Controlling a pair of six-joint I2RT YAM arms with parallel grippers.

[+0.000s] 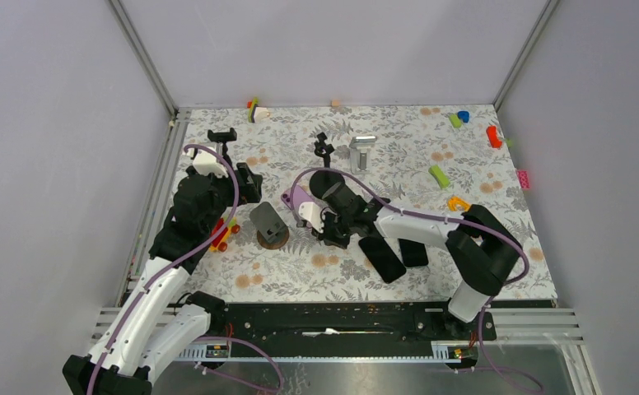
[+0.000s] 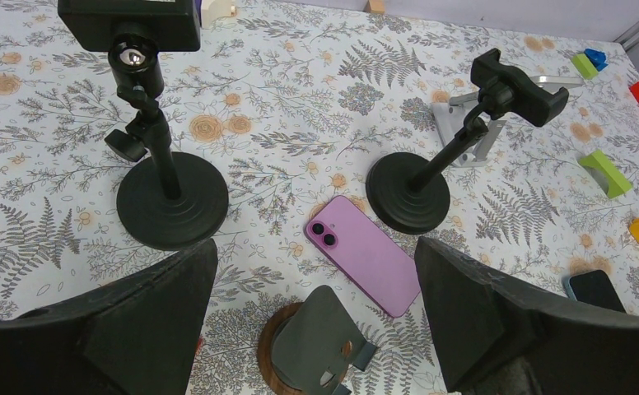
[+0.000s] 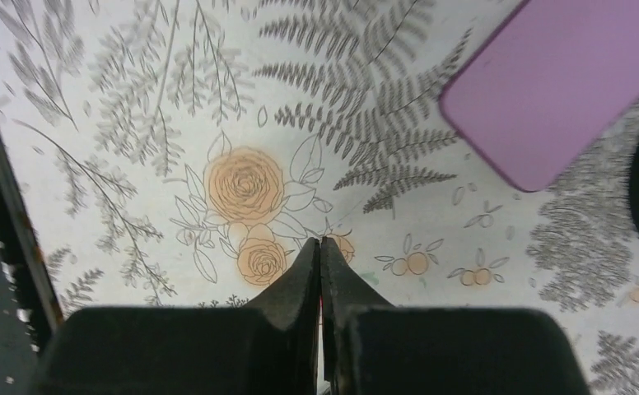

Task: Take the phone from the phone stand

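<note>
The purple phone [image 2: 364,257] lies flat on the patterned table, camera side up, between the black round-based stand [image 2: 407,197] and the grey phone stand [image 2: 312,337]. In the right wrist view a corner of this phone [image 3: 555,90] shows at the upper right, outside my fingers. My right gripper is shut, its fingertips meeting with nothing between them, over bare cloth. From above, the right arm's wrist partly covers the phone [image 1: 286,199]. My left gripper stands open above the table, its fingers wide apart and empty.
Two dark phones [image 1: 382,258] lie right of the right wrist. Another black stand [image 2: 172,202] rises at the left, and a silver stand [image 1: 362,152] sits behind. Several bright toys, such as a green block [image 1: 439,175], lie at the right. The back middle is fairly clear.
</note>
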